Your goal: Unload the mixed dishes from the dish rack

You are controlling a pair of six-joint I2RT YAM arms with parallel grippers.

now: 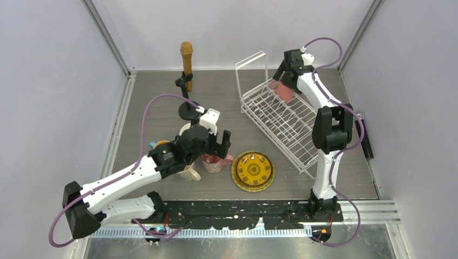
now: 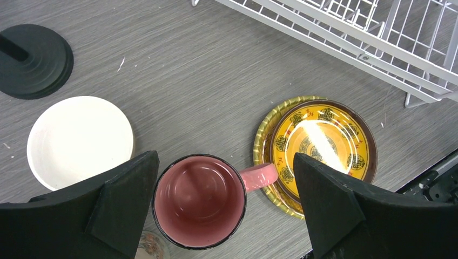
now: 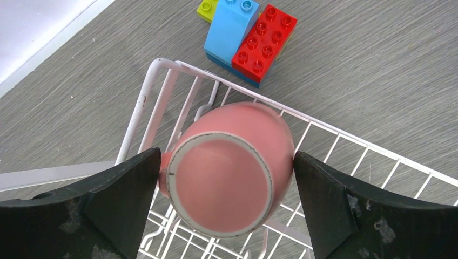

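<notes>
In the far corner of the white dish rack (image 1: pixel 281 132), a pink mug (image 3: pixel 227 178) lies with its base toward the right wrist camera. My right gripper is open, one finger on either side of the mug; its right fingertip looks close to or touching the mug's side, and contact is hard to judge. My left gripper is open over the table, nothing held, above another pink mug (image 2: pixel 200 202) standing upright. Beside that mug, yellow patterned plates (image 2: pixel 324 143) are stacked. A white round dish (image 2: pixel 81 141) lies to the left.
A cream mug (image 1: pixel 190 172) stands partly under my left arm. The black stand (image 1: pixel 188 110) holds a brown microphone-like piece (image 1: pixel 187 54). Toy bricks (image 3: pixel 254 46) lie just outside the rack. Table between rack and plates is clear.
</notes>
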